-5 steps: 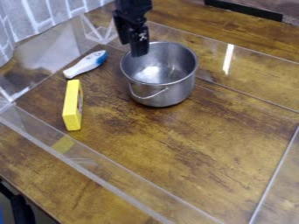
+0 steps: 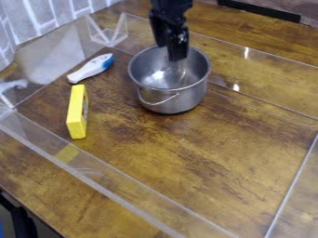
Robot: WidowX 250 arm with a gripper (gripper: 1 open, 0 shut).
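Note:
A steel pot with a wire handle stands on the wooden table, upper middle. My gripper, dark, hangs over the back of the pot; it looks open, though its fingertips are small and blurred. A yellow block lies to the left of the pot, and a white-and-blue brush-like item lies further back on the left.
Clear plastic walls border the left side and front. The wooden table is bare at the front and right.
The gripper has moved right from the pot's back-left. The objects look unmoved.

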